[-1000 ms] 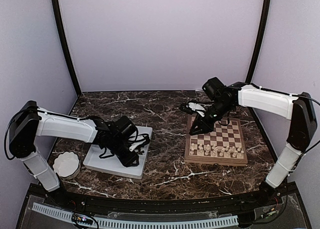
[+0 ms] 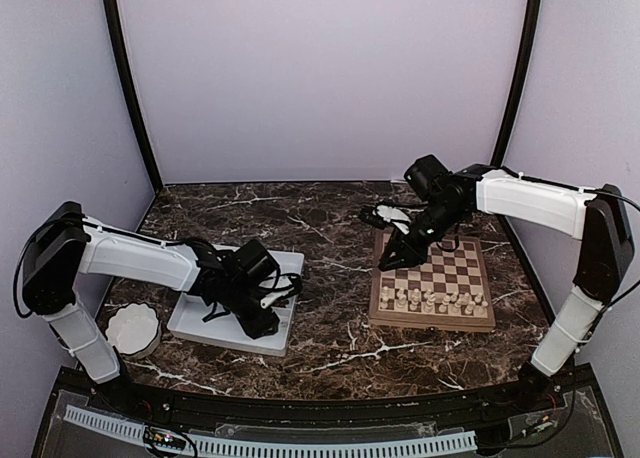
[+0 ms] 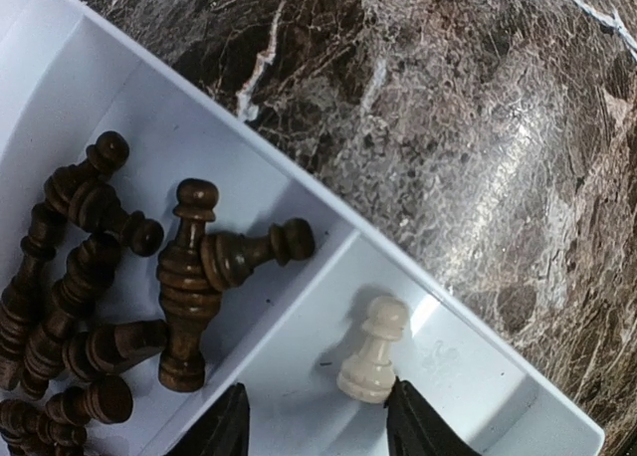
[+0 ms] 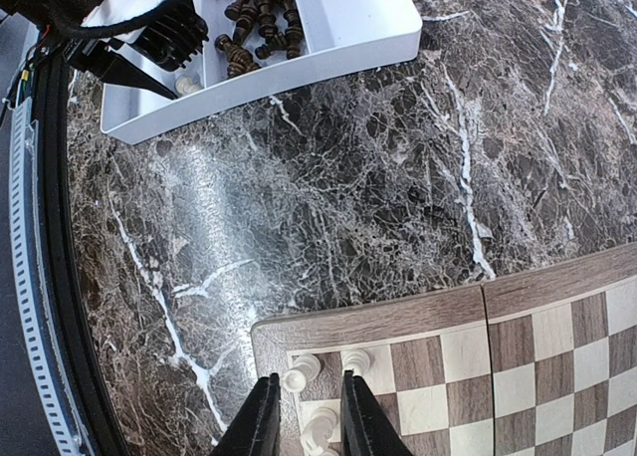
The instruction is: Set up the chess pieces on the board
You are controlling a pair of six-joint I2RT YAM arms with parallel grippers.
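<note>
In the left wrist view a white pawn (image 3: 368, 371) lies alone in a compartment of the white tray (image 3: 508, 376); dark pieces (image 3: 187, 287) fill the neighbouring one. My left gripper is open over the pawn's compartment, its right finger close to the pawn's base. My right gripper hangs open over the wooden chessboard (image 4: 398, 315), where white pieces (image 4: 318, 426) stand along the near rows in the top view. Nothing shows held between its fingers.
A white scalloped dish (image 2: 133, 330) sits left of the tray. Bare marble table (image 2: 330, 218) lies between tray and board and behind them. Walls enclose the sides and back.
In the top view my left gripper has shifted slightly right and toward the front within the tray. The right arm and the board look the same.
</note>
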